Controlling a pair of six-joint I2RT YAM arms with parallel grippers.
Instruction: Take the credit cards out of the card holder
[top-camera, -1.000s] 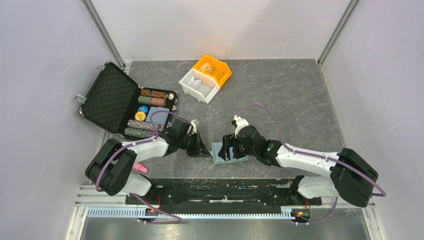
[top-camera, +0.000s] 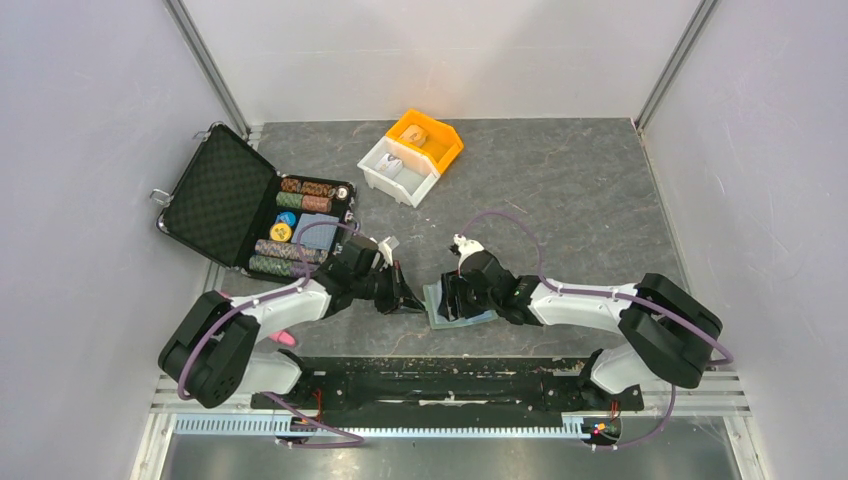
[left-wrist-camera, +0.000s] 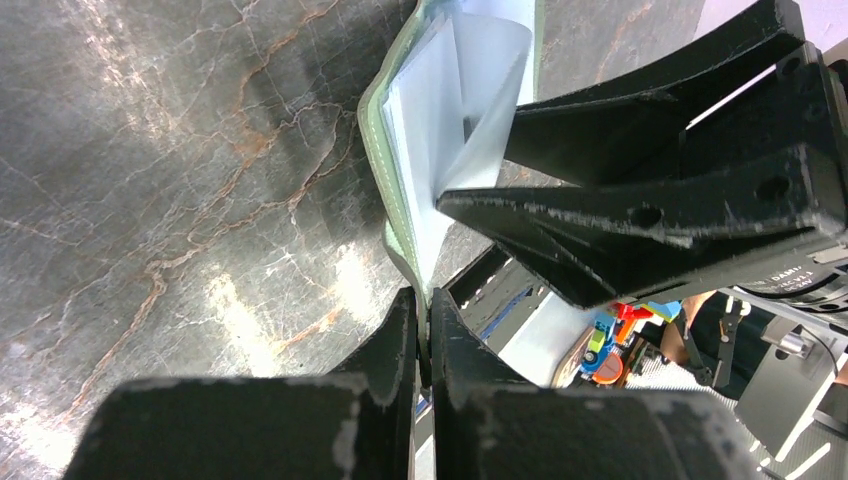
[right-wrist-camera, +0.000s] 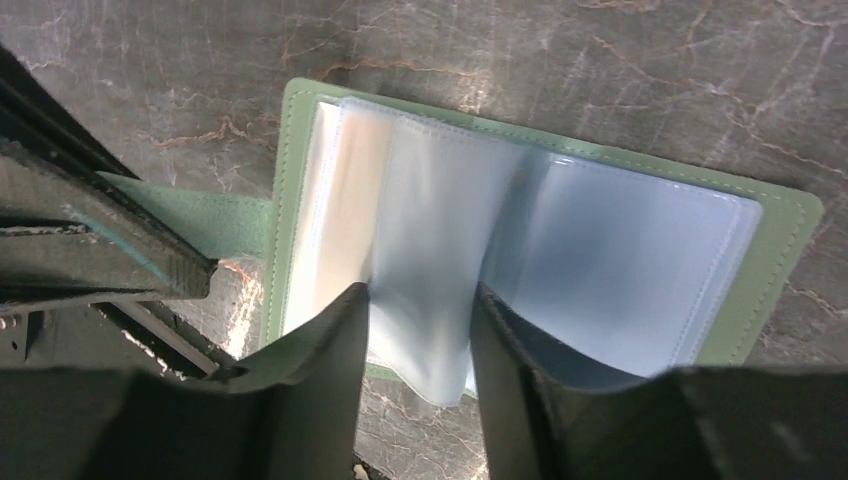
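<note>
The green-edged card holder (top-camera: 437, 321) lies spread open on the table, with bluish-white clear sleeves (right-wrist-camera: 625, 265) inside. My left gripper is shut on the holder's narrow green strap (right-wrist-camera: 232, 222), at its left side. Over the sleeves stands my right gripper, its fingers part open, with one raised, bent sleeve leaf (right-wrist-camera: 435, 220) between the fingers. Seen from the left wrist, that leaf (left-wrist-camera: 500, 85) stands up beside the right fingers (left-wrist-camera: 560, 205). A pale beige area (right-wrist-camera: 350, 200) shows on the holder's left part; whether it is a card I cannot tell.
An open black case (top-camera: 217, 200) with chip rolls stands at the left. White (top-camera: 377, 178) and orange (top-camera: 447, 155) bins sit at the back middle. A pink object (top-camera: 282, 337) lies under the left arm. The table's right and back right are clear.
My right gripper has shifted slightly left over the holder, and its arm has swung along with it. The left gripper stays at the strap; its arm has moved only a little.
</note>
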